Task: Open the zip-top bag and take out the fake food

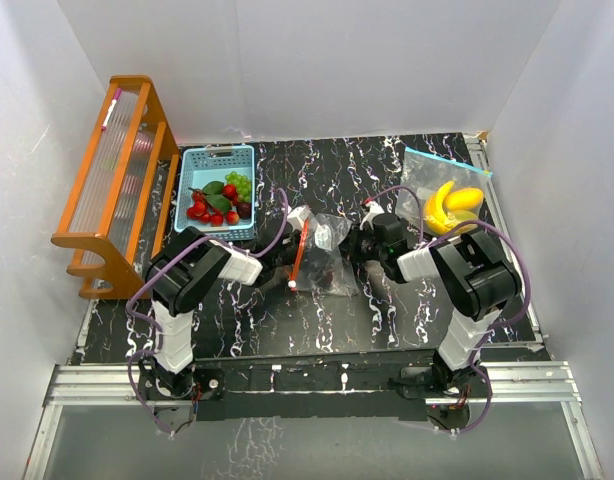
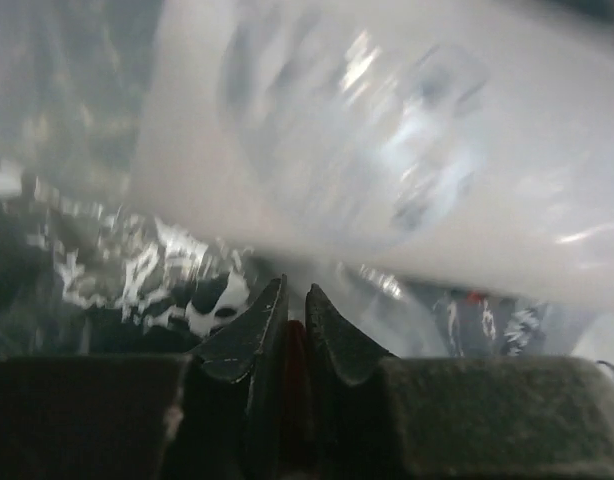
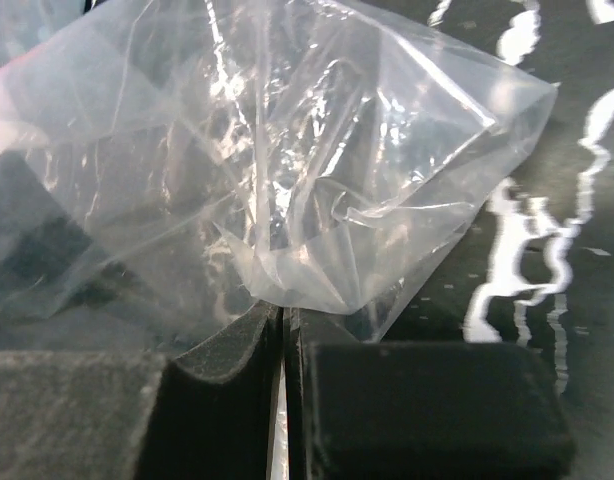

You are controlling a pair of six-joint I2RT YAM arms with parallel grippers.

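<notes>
A clear zip bag (image 1: 332,275) with a red-orange zip strip (image 1: 298,260) lies between my two arms, and no food shows inside it. From the left, my left gripper (image 1: 290,252) is shut on the strip edge; in the left wrist view a dark red sliver (image 2: 295,375) sits between its fingers. Opposite, my right gripper (image 1: 353,246) is shut on the bag's far edge, where the right wrist view has crumpled clear film (image 3: 307,250) gathered at its fingertips. Blurred film fills much of the left wrist view.
A light blue basket (image 1: 184,190) of fake fruit stands at the back left beside a wooden rack (image 1: 102,190). At the back right lies another zip bag (image 1: 417,175), blue-topped, with yellow food (image 1: 442,205). The front of the table is clear.
</notes>
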